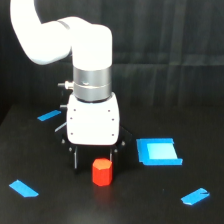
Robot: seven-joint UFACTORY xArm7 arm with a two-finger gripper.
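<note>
A small red block (102,173) sits on the dark table, just below and slightly right of my white gripper's middle in the camera view. My gripper (94,160) points down with its dark fingers standing apart, one to the left and one to the right. Part of the block shows between and in front of them. No contact between fingers and block can be made out, as the dark fingers blend into the black background.
A blue-taped square with a pale centre (160,151) lies to the right. Blue tape strips mark the table at the front left (23,188), front right (195,197) and back left (49,115). Otherwise the table looks clear.
</note>
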